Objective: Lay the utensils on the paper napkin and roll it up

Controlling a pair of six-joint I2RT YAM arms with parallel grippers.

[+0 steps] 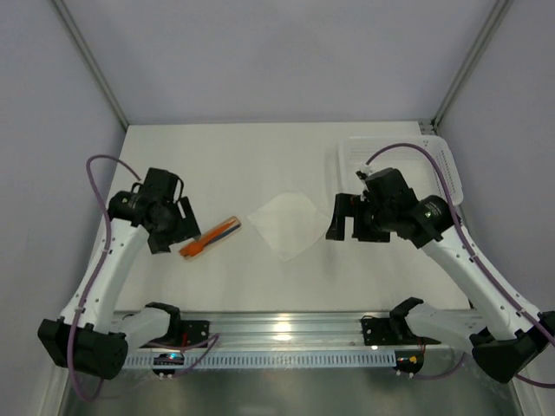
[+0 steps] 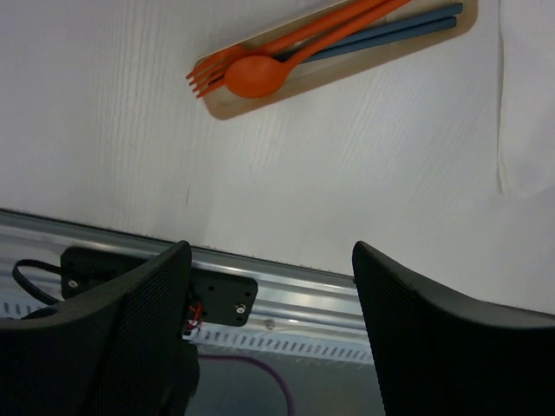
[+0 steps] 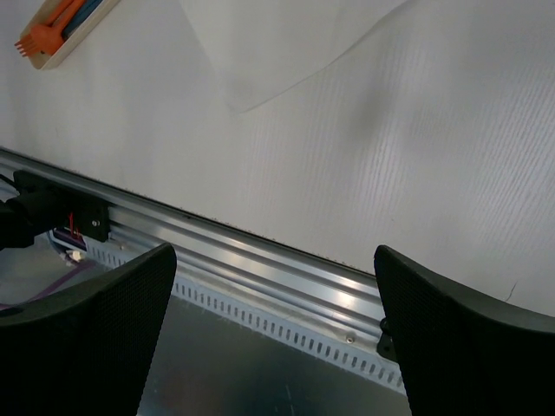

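In a shallow tan tray [image 2: 227,106] on the left half of the table lie an orange spoon [image 2: 256,77], an orange fork [image 2: 217,67] and dark blue chopsticks [image 2: 408,33]. The white paper napkin [image 1: 288,227] is spread flat like a diamond at the table's middle. My left gripper [image 1: 175,241] hovers beside the tray's left end, fingers apart and empty. To the napkin's right, my right gripper [image 1: 342,231] stands open above the table, nothing between its fingers.
A white basket [image 1: 449,169] stands at the back right, partly hidden behind my right arm. Metal rails [image 1: 282,328] run along the front edge. The back left of the table is clear.
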